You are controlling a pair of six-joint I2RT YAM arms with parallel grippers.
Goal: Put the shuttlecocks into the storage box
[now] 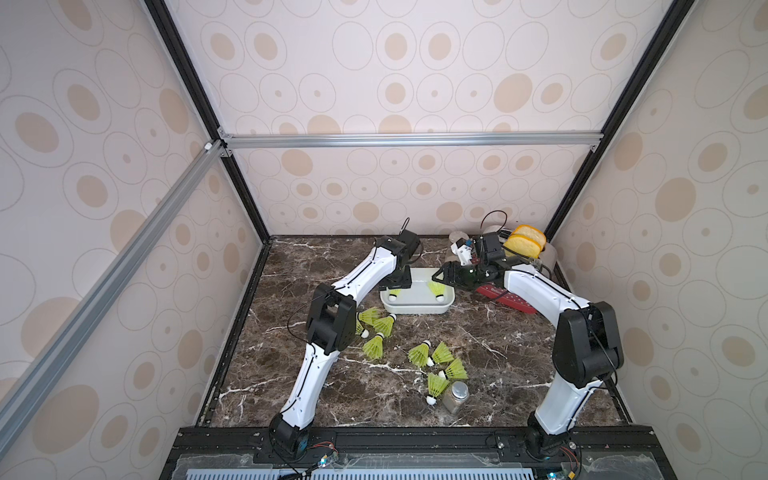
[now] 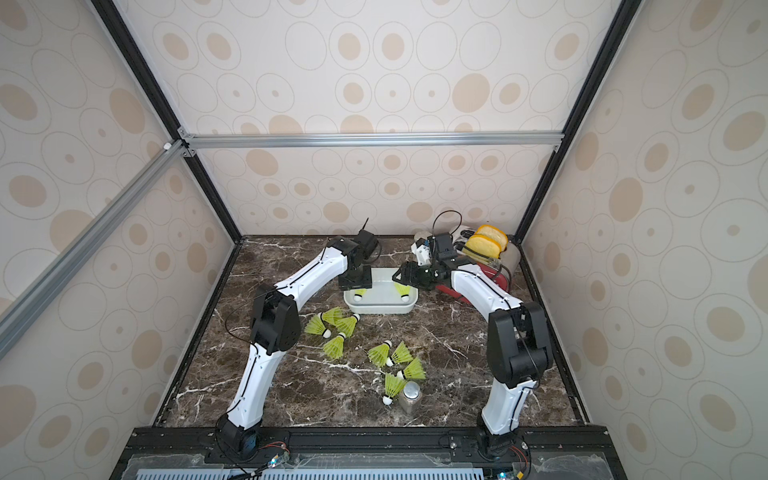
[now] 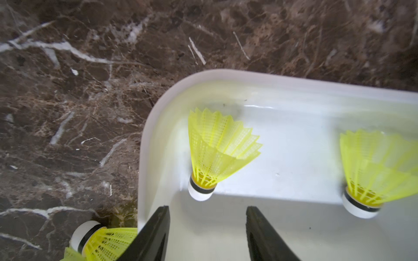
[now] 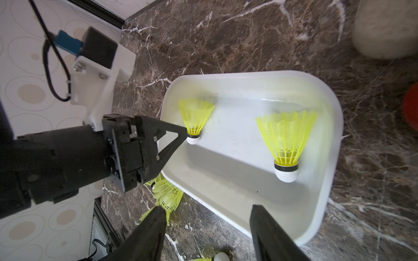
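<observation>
The white storage box (image 1: pixel 416 306) holds two yellow-green shuttlecocks, one lying at its left end (image 3: pixel 222 145) and the other at its right end (image 4: pixel 287 139). Above the box's left end, my left gripper is open, its fingers apart and empty. My right gripper also stands open with nothing between its fingers, over the box's right side. Outside the box, one cluster of shuttlecocks (image 2: pixel 333 346) lies by its front left corner. A second cluster (image 2: pixel 412 369) sits nearer the table's front, in the middle.
A glass jar with a metal lid (image 1: pixel 457 394) stands beside the front cluster. At the back right are a red container (image 1: pixel 508 298) and a toaster with yellow bread-like slices (image 1: pixel 524 241). Marble table to the far left is clear.
</observation>
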